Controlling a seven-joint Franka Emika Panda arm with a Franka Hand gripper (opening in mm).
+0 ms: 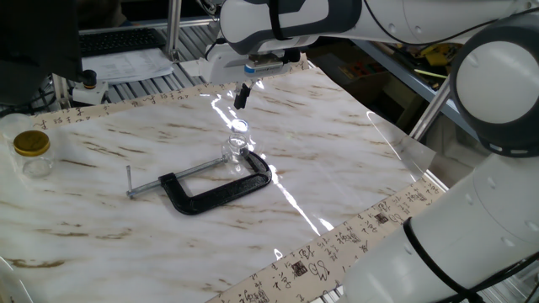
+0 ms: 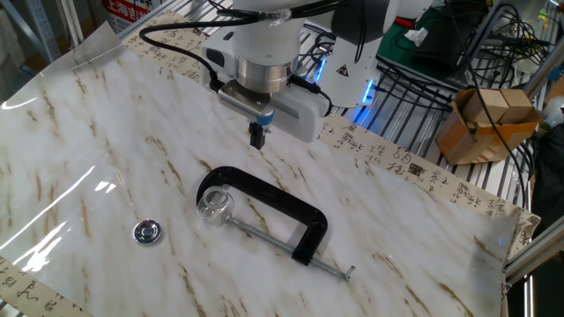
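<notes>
My gripper (image 2: 256,136) hangs above the table, its dark fingertips close together and nothing visible between them. In exterior view 1 the gripper (image 1: 242,96) is beyond and above a black C-clamp (image 1: 221,196) lying on the marbled sheet. A small clear glass vessel (image 1: 234,148) is at one end of the clamp. From exterior view 2, the glass (image 2: 214,205) overlaps the end of the clamp's screw; whether it is gripped there, I cannot tell. The clamp (image 2: 275,195) has its steel handle pointing away from the glass. My gripper is apart from both.
A jar with a gold lid (image 1: 32,144) stands at the left table edge in exterior view 1. A shiny round metal piece (image 2: 148,232) lies left of the clamp in exterior view 2. A cardboard box (image 2: 487,132) is beyond the table. Much of the sheet is clear.
</notes>
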